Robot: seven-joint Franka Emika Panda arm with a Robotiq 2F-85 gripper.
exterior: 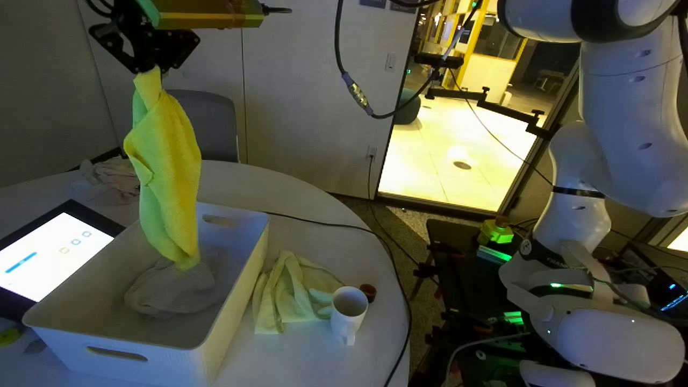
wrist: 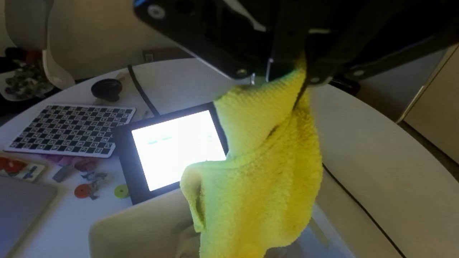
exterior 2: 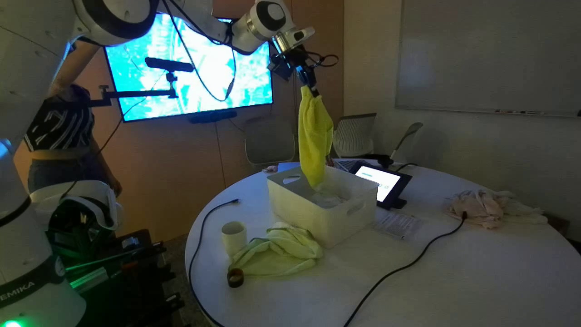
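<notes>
A yellow-green towel (exterior: pixel 165 167) hangs long and loose from my gripper (exterior: pixel 152 70), which is shut on its top end. In exterior view 2 the towel (exterior 2: pixel 314 139) dangles over the white box (exterior 2: pixel 297 212), its lower end at about rim height. The wrist view shows the towel (wrist: pixel 262 172) pinched beneath the dark fingers, covering much of the box below. Inside the box (exterior: pixel 235 303) lies a crumpled whitish cloth (exterior: pixel 171 288). Beside the box a pale green cloth (exterior: pixel 290 290) is spread in folds on the table.
A white mug (exterior: pixel 349 313) and a small brown roll (exterior 2: pixel 235 277) stand by the pale green cloth. A lit tablet (wrist: pixel 178 148) is close to the box. A pinkish cloth (exterior 2: pixel 482 208) and black cables lie on the round table.
</notes>
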